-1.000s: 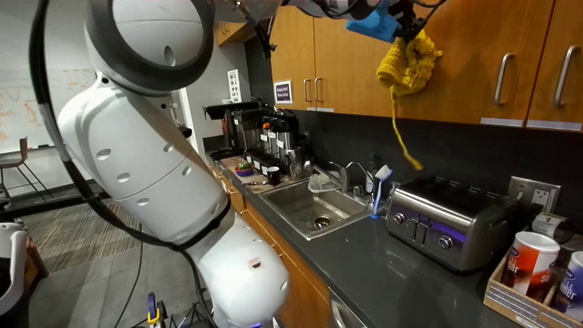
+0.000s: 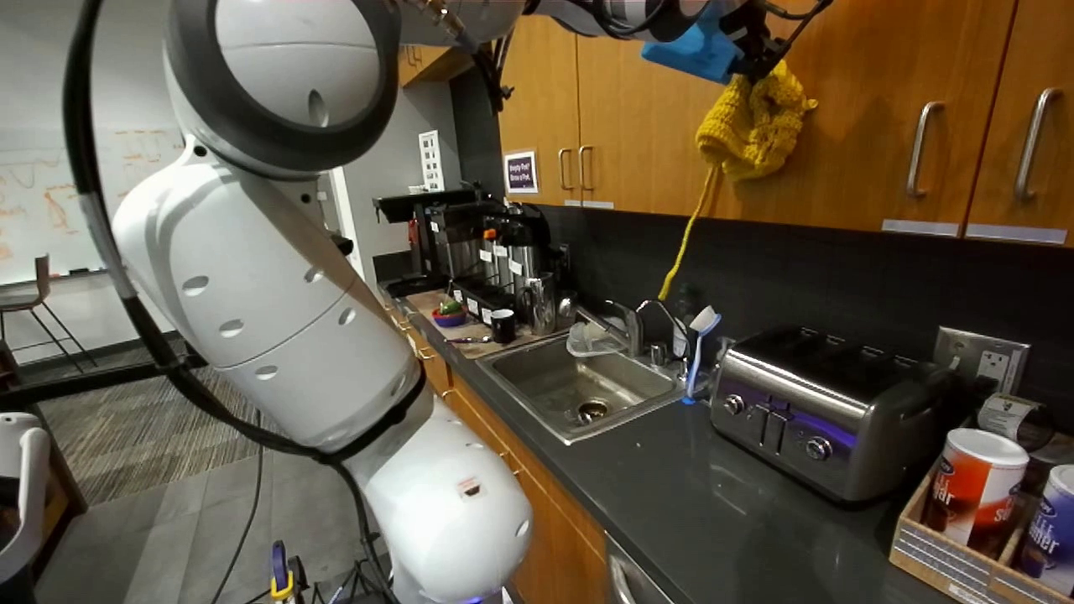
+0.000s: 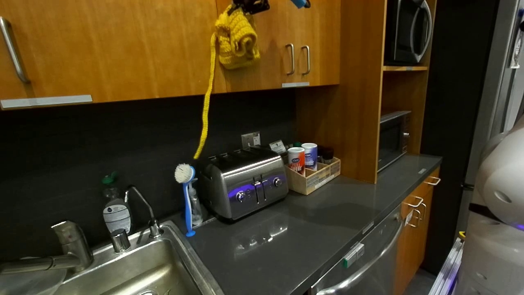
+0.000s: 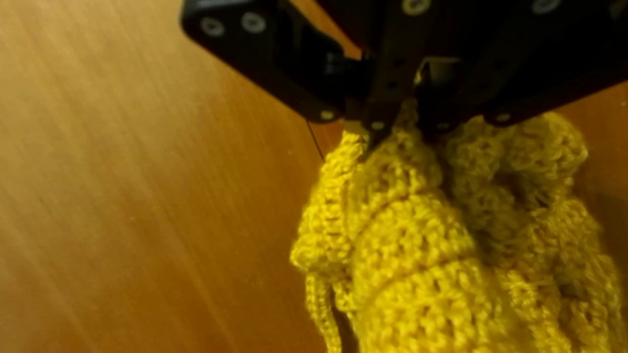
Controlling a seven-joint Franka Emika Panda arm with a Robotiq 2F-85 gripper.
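Observation:
A bunched yellow knitted cloth [image 2: 752, 129] hangs from my gripper [image 2: 762, 72], high in front of the wooden upper cabinets. Close up in the wrist view, the black gripper is shut on the top folds of the knit [image 4: 418, 247]. Its fingertips are partly buried in the yarn. One long, thin yellow strand [image 3: 207, 98] trails from the bundle; its lower end reaches down near the toaster's [image 3: 245, 182] left side, above the counter.
Below lie a sink [image 2: 584, 382] with its faucet, an upright blue dish brush [image 3: 187, 201] and a wooden box [image 3: 314, 177] of canisters. Cabinet handles [image 2: 923, 149] stick out to the right of the cloth. The counter [image 3: 275, 241] before the toaster is clear.
The dangling strand has swung left in exterior view 1, from above the toaster to near the faucet. The arm and the bundle have barely shifted, and the grip looks the same.

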